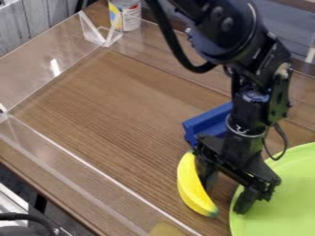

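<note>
My black gripper [227,177] is low at the right side of the view, its fingers spread open, one beside a yellow banana [192,186] and the other over the left edge of a large green plate [283,212]. The banana lies lengthwise on the wooden table [105,120], close against the left finger; whether they touch is unclear. A blue container [204,126] sits behind the gripper, partly hidden by it.
A can [124,15] and a white object [99,30] stand at the back left. The table's left and middle are clear. Its near left edge runs diagonally to the bottom of the view.
</note>
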